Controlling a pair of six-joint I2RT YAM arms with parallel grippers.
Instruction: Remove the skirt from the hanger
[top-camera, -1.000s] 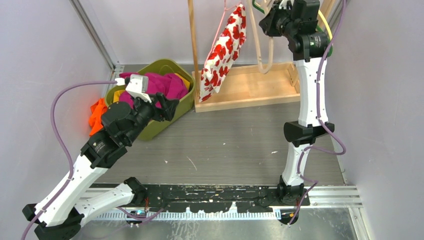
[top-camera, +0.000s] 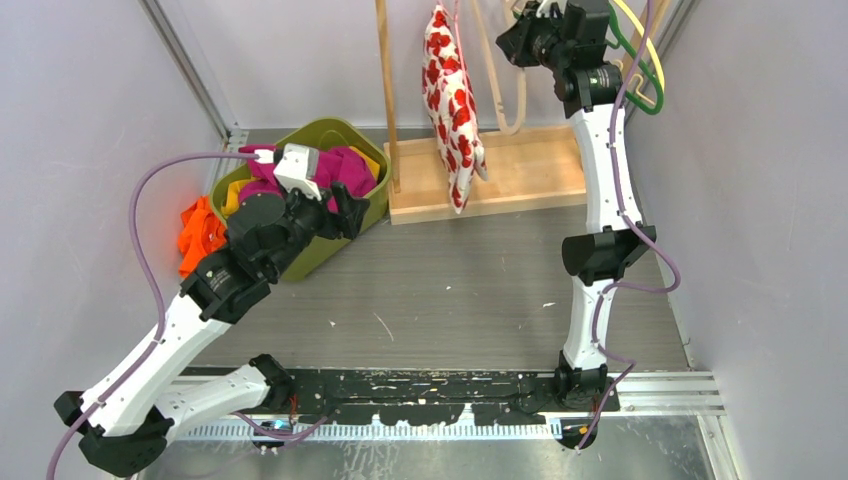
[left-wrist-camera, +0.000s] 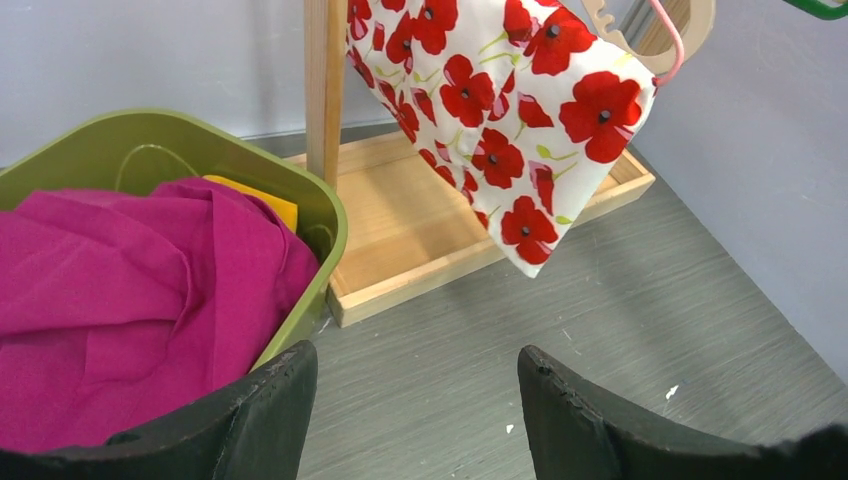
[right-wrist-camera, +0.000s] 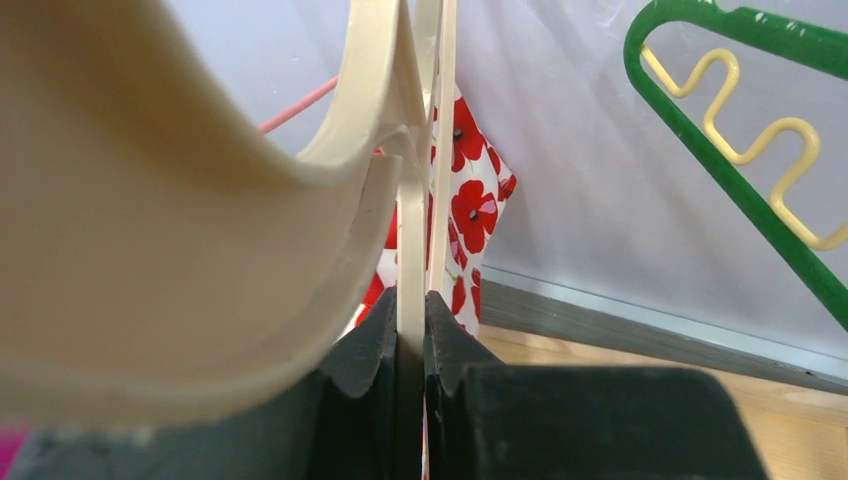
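Note:
The white skirt with red flowers (top-camera: 455, 115) hangs tilted from a pink hanger (left-wrist-camera: 672, 48), its lower corner over the wooden base. My left gripper is open, its fingers apart with nothing between them; it stands over the bin's right edge, below and to the left of the skirt. At the upper right, my right gripper is shut on a thin part of a beige hanger (right-wrist-camera: 411, 250). In the right wrist view, the skirt (right-wrist-camera: 474, 212) shows partly behind that hanger, which blurs large across the left side.
An olive bin (top-camera: 328, 135) with magenta cloth (top-camera: 345, 170) stands at the left, an orange cloth (top-camera: 200, 237) beside it. A wooden post (top-camera: 388, 95) rises between bin and skirt. A green hanger (right-wrist-camera: 720, 190) hangs at the right. The front floor is clear.
The skirt's lower end has swung right, away from the post. My right gripper moved a little left with the beige hanger. The left arm shifted slightly right.

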